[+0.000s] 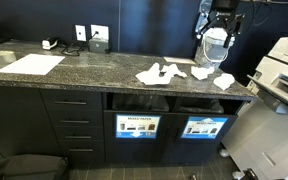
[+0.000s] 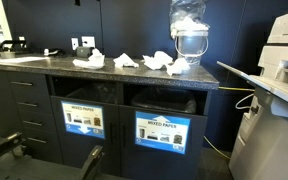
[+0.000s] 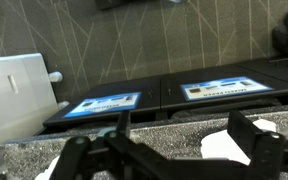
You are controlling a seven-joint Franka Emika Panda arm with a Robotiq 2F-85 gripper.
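Several crumpled white papers lie on the dark speckled counter [image 1: 79, 77]. One paper [image 1: 152, 76] lies near the front edge, above the left bin opening. Another paper [image 1: 224, 81] is at the right end, with a smaller paper [image 1: 201, 72] between. At the top of exterior view 1, my gripper [image 1: 222, 20] hangs high over the counter's right end. From the wrist, the open gripper has its dark fingers spread apart, nothing held between them. Below it, a white paper [image 3: 224, 146] is partly covered by the right finger.
A clear-lined bucket [image 2: 190, 42] stands at the counter's back right. Under the counter are two bin openings with blue-and-white signs. A white printer [image 1: 281, 70] borders the right side. The counter's middle-left is mostly clear.
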